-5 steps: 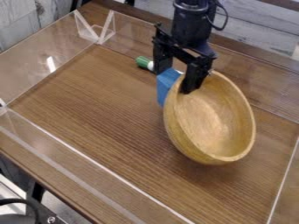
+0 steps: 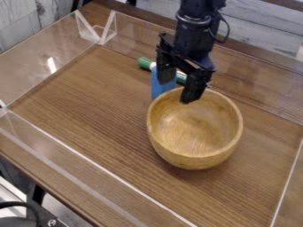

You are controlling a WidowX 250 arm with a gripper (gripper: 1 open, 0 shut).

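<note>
The black gripper (image 2: pixel 185 76) hangs at upper middle, open, just above the back of a large tan oval bowl (image 2: pixel 194 138). A blue object (image 2: pixel 160 86) stands just left of the gripper, behind the bowl, partly hidden by it. Whether the fingertips touch either object cannot be told.
A small green item (image 2: pixel 145 63) lies behind the blue object, with another small pale-green piece near it, partly hidden. The wooden table (image 2: pixel 76 124) is clear on the left and at the front. Pale edges bound it.
The bowl has shifted left and turned, and its back edge now sits lower in the view. The gripper has moved slightly, and the blue object appears farther left.
</note>
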